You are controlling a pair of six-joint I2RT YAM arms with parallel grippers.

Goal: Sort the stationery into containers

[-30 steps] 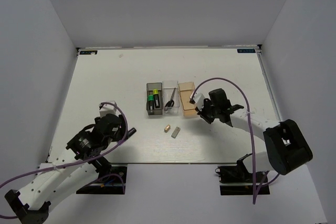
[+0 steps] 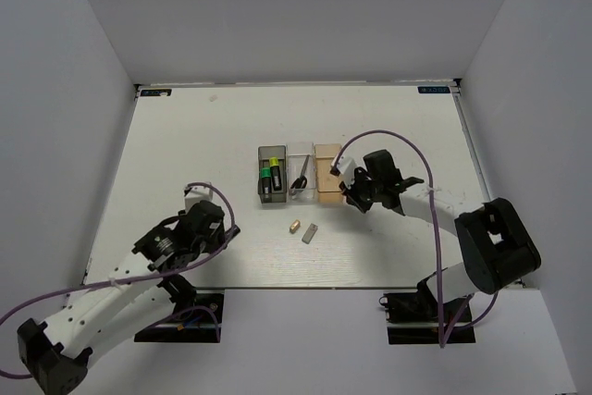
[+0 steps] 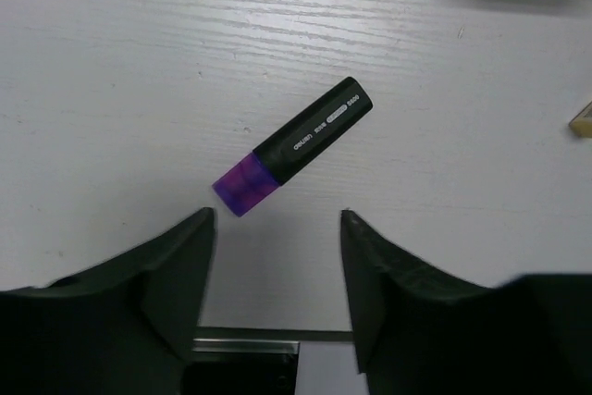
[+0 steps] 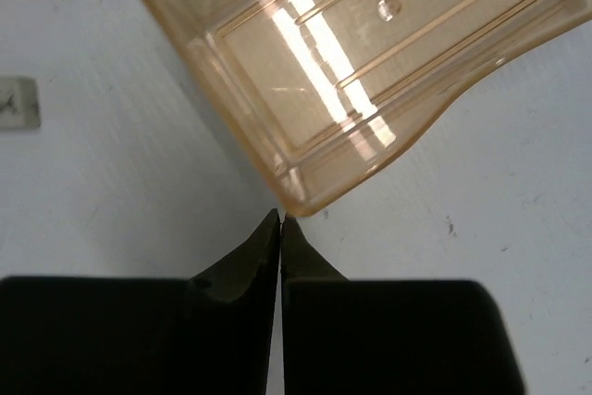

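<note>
My left gripper is open above a black marker with a purple end (image 3: 292,145), nothing between its fingers. My right gripper has its fingertips together at the near corner of the tan tray (image 4: 333,71); whether anything thin is between them is unclear. In the top view a dark bin (image 2: 272,193) holds green- and yellow-capped markers, and a clear bin (image 2: 302,150) beside it holds scissors (image 2: 299,182).
A small gold-coloured item (image 2: 295,226) and a grey block (image 2: 310,233) lie on the table in front of the bins. The back and left of the table are clear.
The left arm has shifted slightly rightward and up in the top view. The right arm moved a little, and the tan tray now sits straighter beside the clear bin.
</note>
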